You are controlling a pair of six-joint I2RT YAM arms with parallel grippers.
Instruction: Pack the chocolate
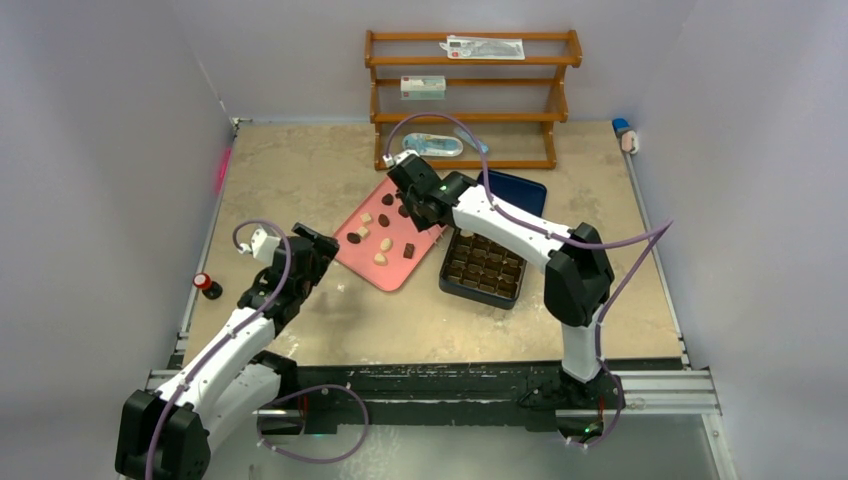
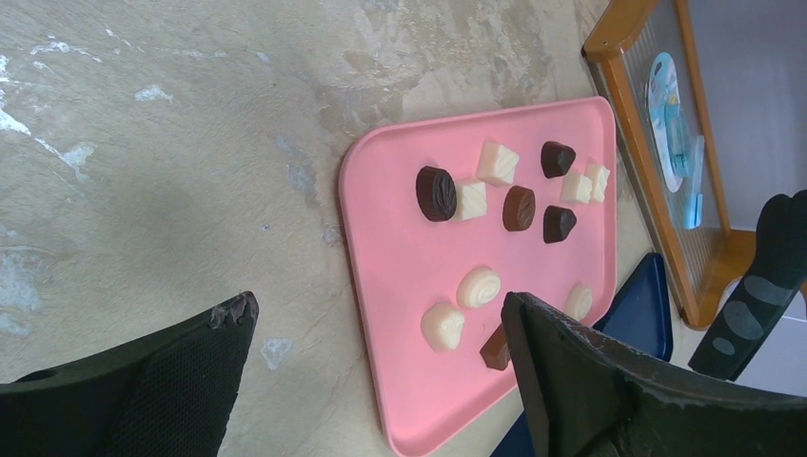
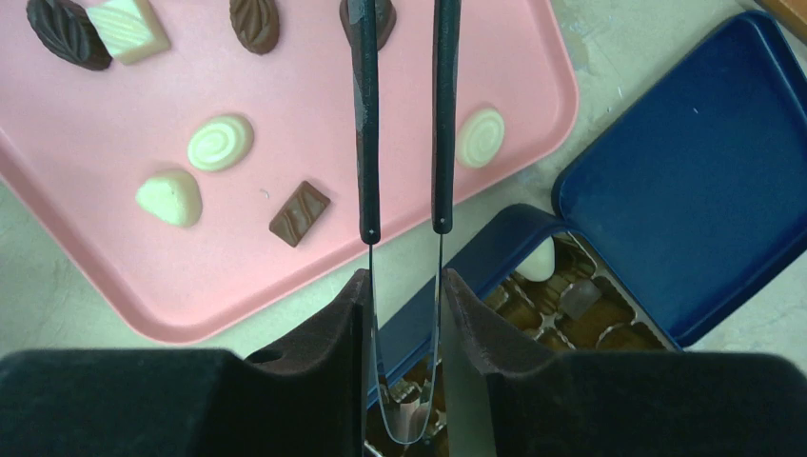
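A pink tray (image 1: 362, 259) holds several dark, brown and white chocolates, among them a brown bar (image 3: 299, 214) and a white round piece (image 3: 219, 143). The dark box with a divided brown insert (image 1: 481, 270) stands to its right; a white piece (image 3: 536, 263) sits in one compartment. My right gripper hangs over the tray's near-right side and the box, its fingers partly apart around black-handled metal tongs (image 3: 442, 143); whether it grips them firmly I cannot tell. My left gripper stands open, empty, at the tray's left.
A blue tray or lid (image 3: 690, 181) lies behind the box. A wooden rack (image 1: 470, 120) with packages stands at the back. A small red-capped bottle (image 1: 208, 287) is at the far left. The front table is clear.
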